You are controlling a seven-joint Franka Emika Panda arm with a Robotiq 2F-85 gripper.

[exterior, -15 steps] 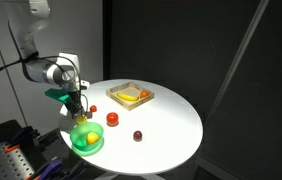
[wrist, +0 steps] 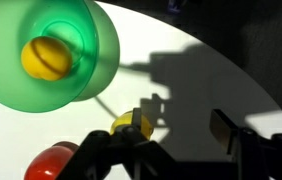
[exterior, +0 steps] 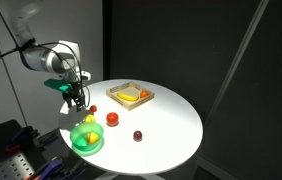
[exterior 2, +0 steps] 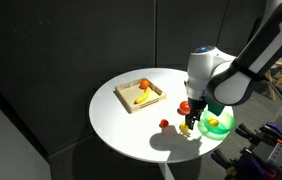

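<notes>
A green bowl (exterior: 79, 139) stands near the table's front left edge, with a yellow round fruit (wrist: 46, 58) inside it. Beside the bowl, on the bare white table, lies a second yellow fruit (exterior: 90, 119); in the wrist view this fruit (wrist: 131, 122) is partly covered by one dark finger. My gripper hangs above the table, its fingers well apart and only tabletop and shadow visible between them. In exterior view 1 the gripper (exterior: 79, 101) is up and to the left of the loose yellow fruit.
A red tomato (exterior: 112, 118) and a smaller red item (exterior: 93, 109) lie near the yellow fruit. A dark reddish item (exterior: 137, 136) sits farther right. A wooden tray (exterior 2: 128, 102) holds a banana (exterior 2: 143, 97) and an orange fruit (exterior 2: 145, 84). The table's right side is clear.
The arm has risen, moving the gripper up from beside the bowl. The loose yellow fruit is slightly farther right and rests on the table, apart from the gripper.
</notes>
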